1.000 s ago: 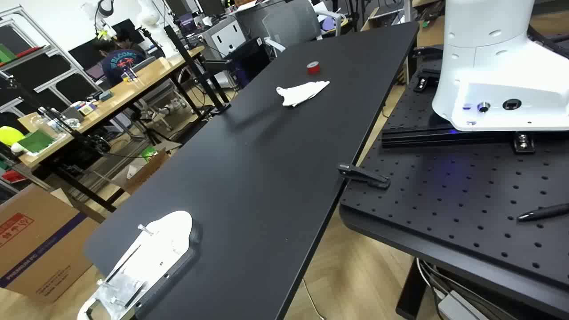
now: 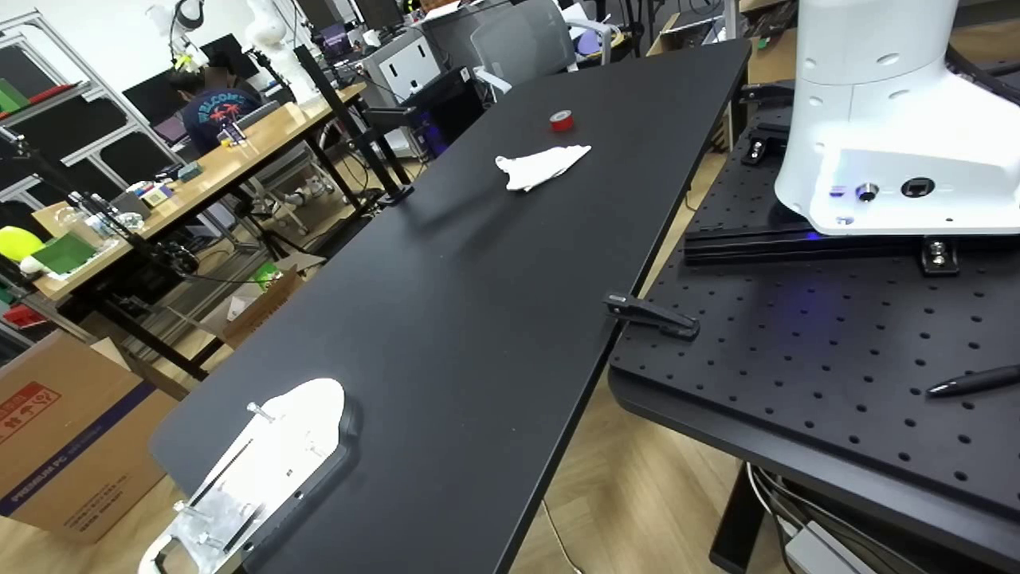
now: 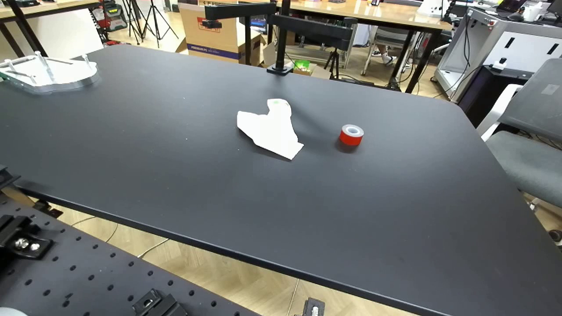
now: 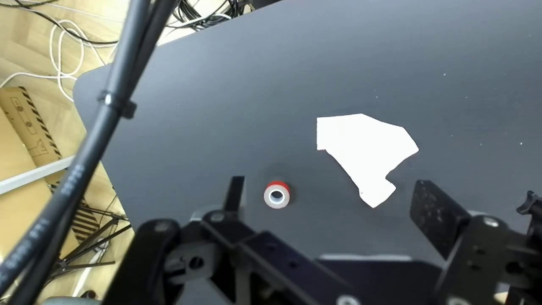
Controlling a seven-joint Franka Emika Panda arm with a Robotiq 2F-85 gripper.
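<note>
On the black table [image 3: 174,174] lies a crumpled white cloth or paper [image 3: 271,129], flat and irregular in outline. Close by it stands a small roll of red tape [image 3: 351,135] with a pale core. From above, in the wrist view, the white piece [image 4: 366,152] shows right of centre and the tape roll [image 4: 277,195] to its left. My gripper is open high over the table, its black fingers wide apart. Nothing is held between them, and both things rest on the table apart from the fingers. Neither exterior view shows the gripper.
A white plate-like fixture with upright pegs [image 2: 272,469] occupies one end of the table. A black post [image 3: 282,37] is clamped at the far edge, and a grey chair [image 3: 537,121] stands beyond the opposite end. Much of the tabletop is bare.
</note>
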